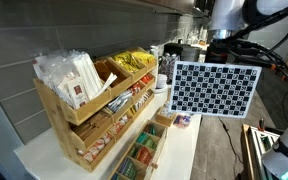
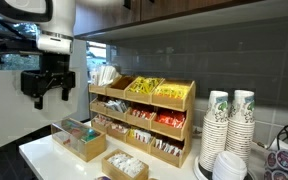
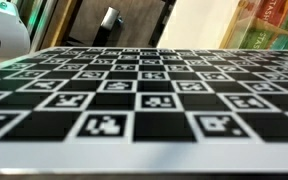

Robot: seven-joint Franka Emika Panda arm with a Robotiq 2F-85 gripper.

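Note:
A checkered marker board (image 1: pixel 215 90) hangs above the counter's right side in exterior view 1, in front of the arm's lower end. In the wrist view the same board (image 3: pixel 154 98) lies almost edge-on and fills the lower part. My gripper (image 2: pixel 51 97) is at the left in exterior view 2, high over the counter's end. No fingers show in the wrist view, but exterior view 2 shows the two dark fingers hanging down, apart.
A tiered wooden rack (image 2: pixel 144 108) of packets stands against the back wall. A divided bin (image 1: pixel 139 156) and a small box of white items (image 2: pixel 125 164) sit before it. Stacked cups (image 2: pixel 215 125) stand farther along. Bare counter (image 1: pixel 182 155) shows near the front edge.

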